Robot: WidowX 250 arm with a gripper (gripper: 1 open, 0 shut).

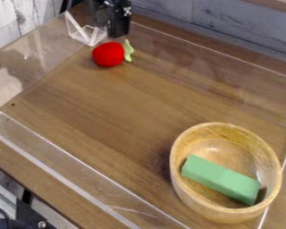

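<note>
At the back left of the wooden table, my dark gripper (112, 29) hangs open at the top edge of the view, partly cut off. Just below it a red round object (108, 55) rests on the wood, with a small pale green piece (129, 51) at its right. A clear angular plastic item (83, 30) stands left of the gripper. In the front right, a tan round bowl (191, 144) holds a green rectangular block (220, 179).
The wooden tabletop (133, 107) is clear across the middle. A grey-blue panelled wall (229, 27) runs along the back, and clear strips line the table's left and front edges.
</note>
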